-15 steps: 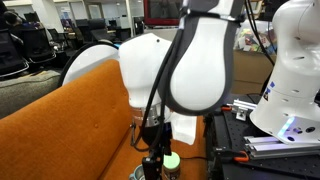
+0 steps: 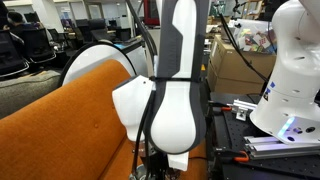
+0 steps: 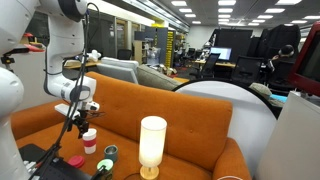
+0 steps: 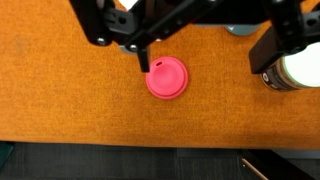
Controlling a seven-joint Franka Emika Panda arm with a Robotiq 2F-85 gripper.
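Note:
My gripper is open, its dark fingers wide apart at left and right in the wrist view, with nothing held between them. A round red lid (image 4: 167,77) lies flat on the orange seat below, between the fingers in that view. In exterior view 2 the gripper (image 3: 82,127) hangs above the seat, close to a white and red cup (image 3: 90,142). The same red lid (image 3: 76,160) lies in front of that cup. The fingertips are hard to make out in exterior view 1.
A grey cup (image 3: 111,153) and a green-topped can (image 3: 104,167) stand to the cup's right, with a lit lamp (image 3: 152,142) beyond. A pale-topped container (image 4: 301,66) is beside the right finger. The orange backrest (image 3: 180,110) rises behind; the seat's front strip is clear.
In exterior view 1 the arm has swung back from the camera and looks smaller. The green-topped can, plain to see before, is now mostly covered by the gripper.

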